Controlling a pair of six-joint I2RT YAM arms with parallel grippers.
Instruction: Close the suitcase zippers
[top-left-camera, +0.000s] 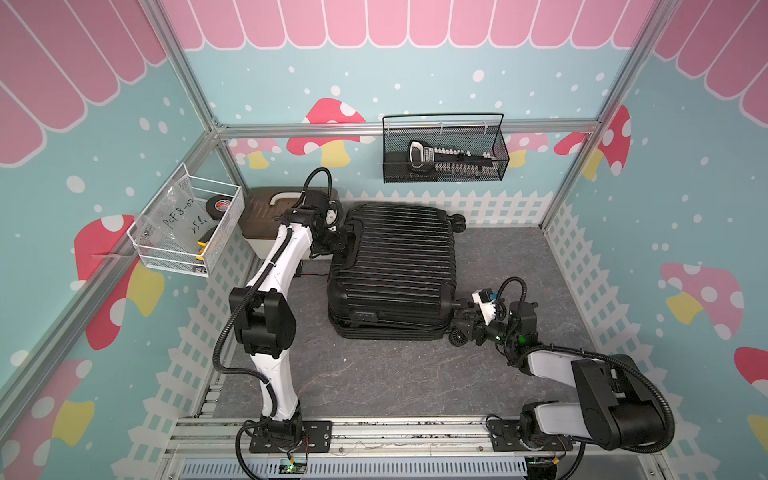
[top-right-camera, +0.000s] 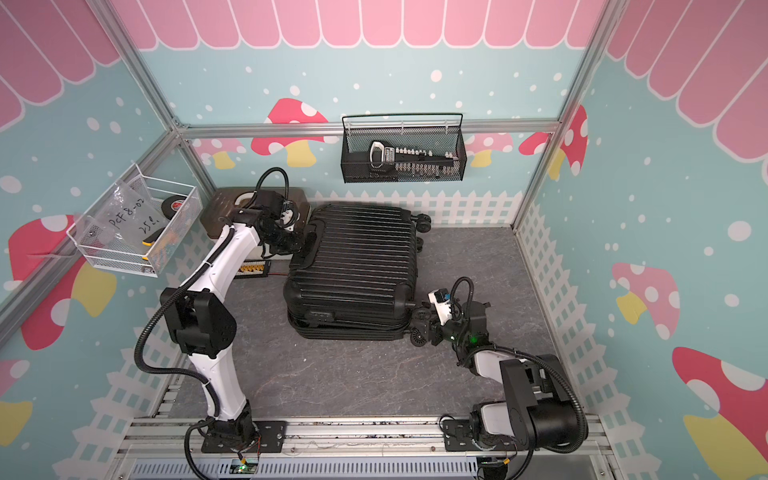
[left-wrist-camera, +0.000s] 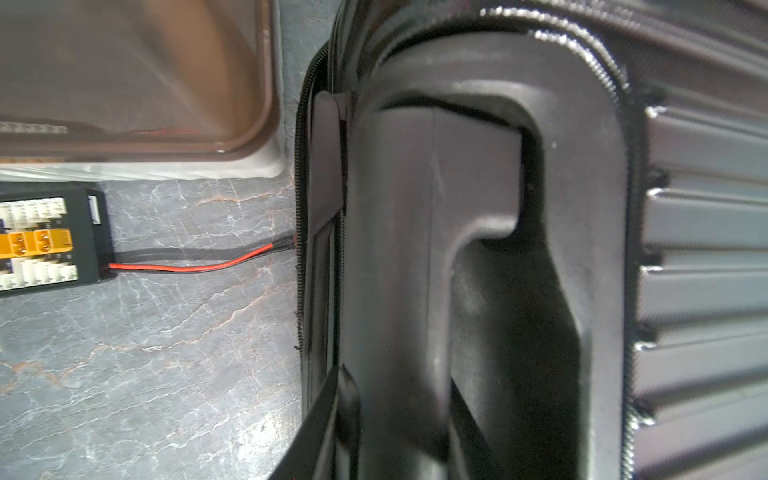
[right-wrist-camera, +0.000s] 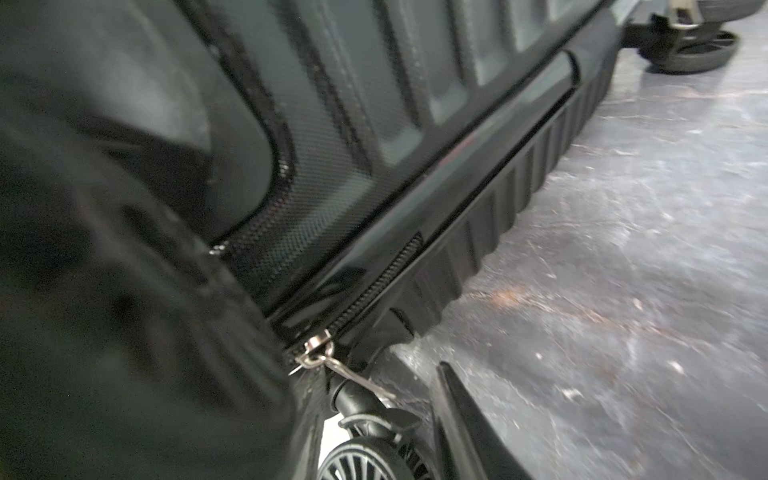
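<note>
The black ribbed suitcase (top-left-camera: 400, 268) lies flat on the grey floor. At its left side my left gripper is shut on the carry handle (left-wrist-camera: 392, 240), one finger on either side of the grip. By the front right corner, my right gripper stands part open. A metal zipper slider (right-wrist-camera: 317, 345) sits on the seam close to the left finger of that gripper, and its pull tab (right-wrist-camera: 360, 377) hangs into the gap between the fingers. Zipper teeth (right-wrist-camera: 380, 280) run up the seam from the slider. From above, the arm hides my left fingertips.
A suitcase wheel (right-wrist-camera: 364, 460) shows behind the right fingers. Left of the suitcase are a brown-lidded box (left-wrist-camera: 136, 72) and a connector board (left-wrist-camera: 40, 240) with a red and black cable reaching the suitcase edge. Bare floor (top-left-camera: 512, 248) lies to the right.
</note>
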